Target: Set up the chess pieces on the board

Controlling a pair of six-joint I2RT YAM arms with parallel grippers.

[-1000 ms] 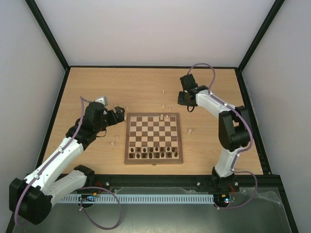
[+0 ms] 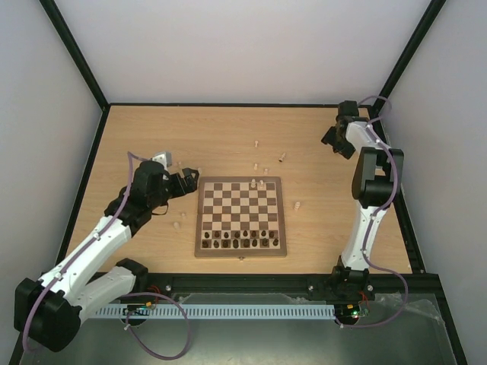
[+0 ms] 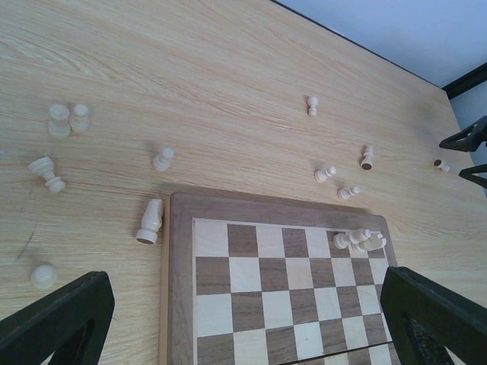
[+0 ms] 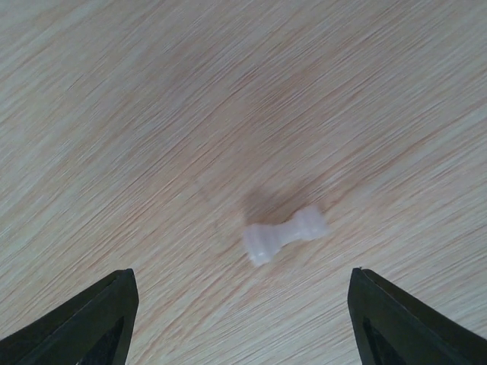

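The chessboard (image 2: 240, 218) lies on the table with dark pieces (image 2: 240, 239) filling its two near rows. Two white pieces (image 3: 361, 240) stand together at its far right corner. Off the board's left edge, my left gripper (image 2: 195, 181) hangs open and empty; in its wrist view a white knight-like piece (image 3: 150, 221) lies by the board's corner. My right gripper (image 2: 339, 141) is at the far right of the table, open. Below it, a small white piece (image 4: 285, 233) lies on its side, a little ahead of the fingers and apart from them.
Loose white pieces lie beyond the board, among them a pawn (image 3: 312, 106) and a larger fallen piece (image 3: 367, 157). Several others, such as a toppled one (image 3: 48, 174), are to the left. Another piece (image 2: 297, 205) sits right of the board. Much of the far table is clear.
My right arm has swung from behind the board to the far right of the table, uncovering a fallen white piece. The left arm has barely moved; the board looks the same.
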